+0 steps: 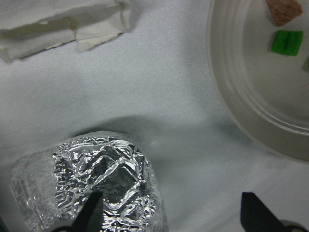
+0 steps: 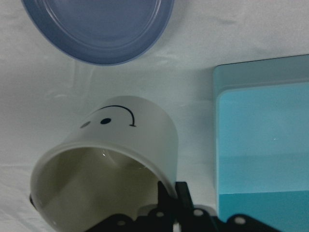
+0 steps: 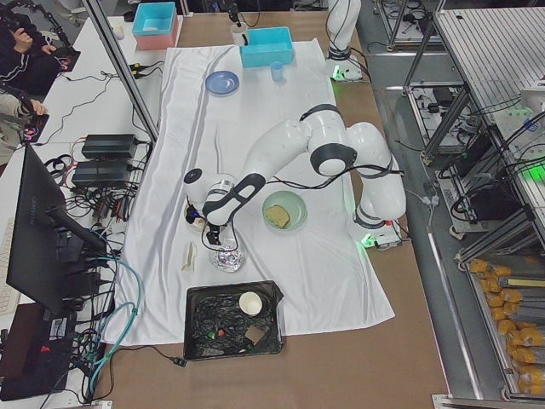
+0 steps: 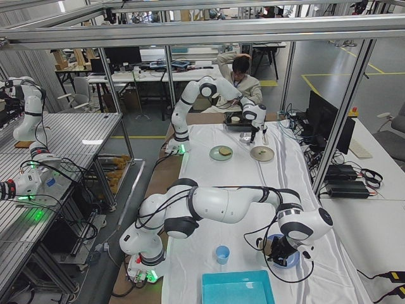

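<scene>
My left gripper is open above a foil-covered piece [image 1: 104, 179], beside a beige plate [image 1: 241, 96] holding small green and brown pieces; a folded paper strip [image 1: 63, 26] lies nearby. My right gripper is shut on the rim of a white mug [image 2: 135, 125] with a drawn face, tilted with its opening towards the wrist camera, next to a blue plate [image 2: 96, 24] and a teal bin [image 2: 260, 135].
A green plate [image 3: 291, 217] with a yellow piece lies mid-table. A black lined tray [image 3: 213, 294] sits at one end with a white cup and small items. A small blue cup [image 4: 222, 253] stands near the teal bin.
</scene>
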